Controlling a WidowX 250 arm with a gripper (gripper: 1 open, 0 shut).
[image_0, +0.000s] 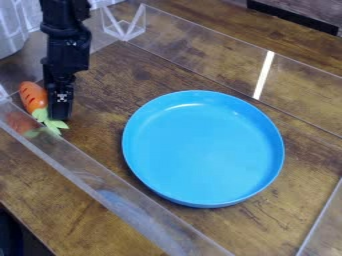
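Observation:
An orange toy carrot (35, 98) with pale green leaves lies at the left, close against the clear wall of the enclosure. My black gripper (56, 100) is lowered from the top left to just beside it, open, its fingers around or next to the carrot's right side; exact contact cannot be told. A large blue plate (202, 147) rests on the wooden floor to the right.
Clear walls (114, 200) border the lower left and right. The wooden surface between the gripper and the plate, and behind the plate, is free.

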